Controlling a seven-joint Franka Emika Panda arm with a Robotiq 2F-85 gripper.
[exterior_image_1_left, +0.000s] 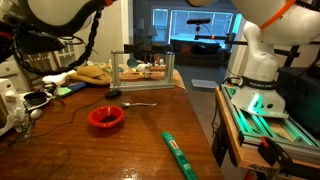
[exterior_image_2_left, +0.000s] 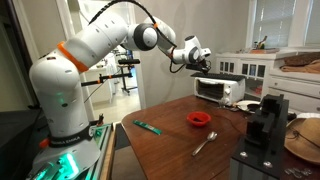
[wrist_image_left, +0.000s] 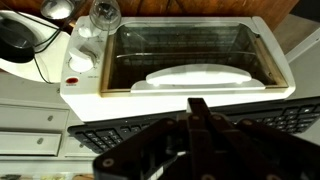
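Observation:
A white toaster oven fills much of the wrist view, with a dark glass door and a pale handle. In the wrist view my gripper is shut, its tips just below the handle in the picture; nothing shows between them. I cannot tell whether they touch the oven. In the second exterior view the arm reaches across to the toaster oven, and the gripper is above it, too small there to read. The first exterior view has the arm at its upper left.
A red bowl, a spoon and a green marker-like object lie on the wooden table. In the wrist view a glass stands by the oven's corner. The table's front is mostly clear.

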